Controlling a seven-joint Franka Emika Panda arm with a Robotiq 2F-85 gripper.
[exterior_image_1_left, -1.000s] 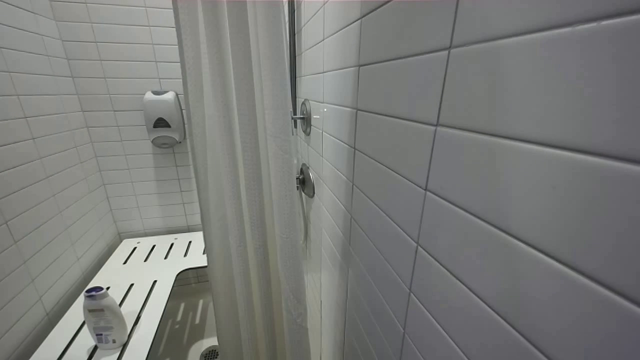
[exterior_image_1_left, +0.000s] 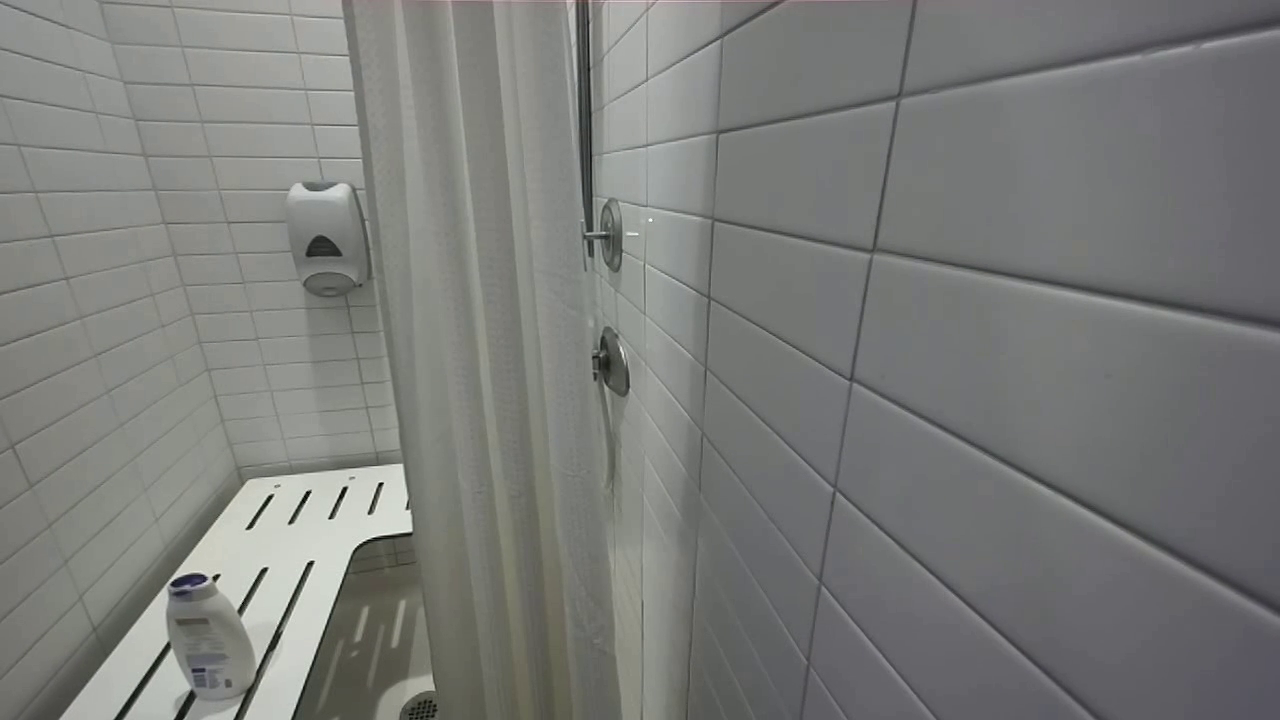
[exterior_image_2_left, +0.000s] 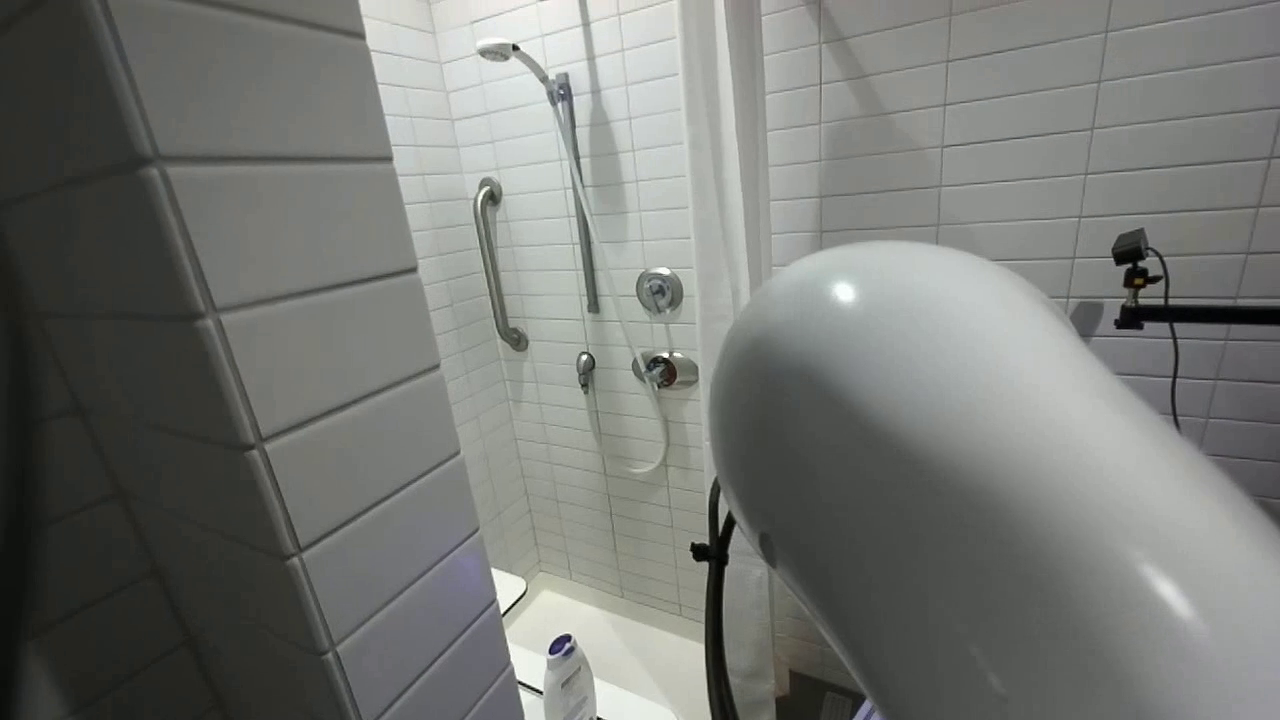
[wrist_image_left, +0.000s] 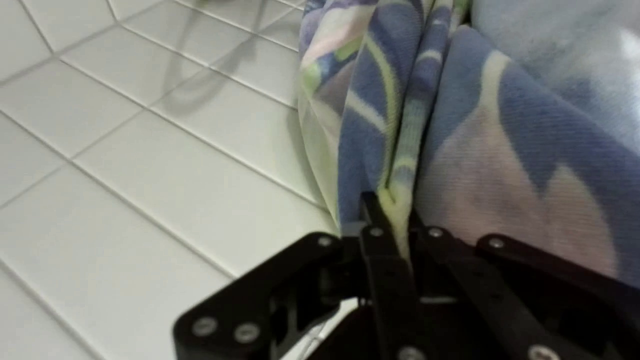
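Observation:
In the wrist view my gripper is shut on a fold of patterned cloth (wrist_image_left: 516, 174), which is blue, pink and yellow-green. The pinched fold runs upward from between the dark fingers, and the rest of the cloth spreads to the right and past the top edge. White tiles fill the left of that view. Neither exterior view shows the gripper or the cloth; in exterior view 2 only a large white arm link (exterior_image_2_left: 936, 456) appears.
A white shower curtain (exterior_image_1_left: 480, 360) hangs beside the tiled wall (exterior_image_1_left: 1020, 360). A white bottle (exterior_image_1_left: 210, 642) stands on the slatted bench (exterior_image_1_left: 294, 540). Beyond the curtain are shower valves (exterior_image_1_left: 612, 360), and a grab bar (exterior_image_2_left: 494, 264) shows in exterior view 2.
The curtain's left edge hangs in front of the bench in exterior view 1. The bottle and bench look unchanged.

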